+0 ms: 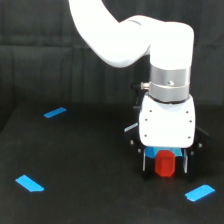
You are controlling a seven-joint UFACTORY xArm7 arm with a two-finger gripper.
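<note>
The white arm reaches down from the top of the camera view, and its gripper [165,173] points at the table. A small red object [165,162] stands between the thin dark fingers, with a visible gap on either side of it. The fingers are wide apart and appear open. A blue piece [151,152] shows just above the red object, partly covered by the white hand. Whether the blue piece touches the red object cannot be told.
Blue strips lie on the dark table [95,165]: a far-left strip [55,112], a near-left strip [30,184] and a near-right strip [200,192]. The left and middle of the table are otherwise clear. A dark curtain [50,60] hangs behind.
</note>
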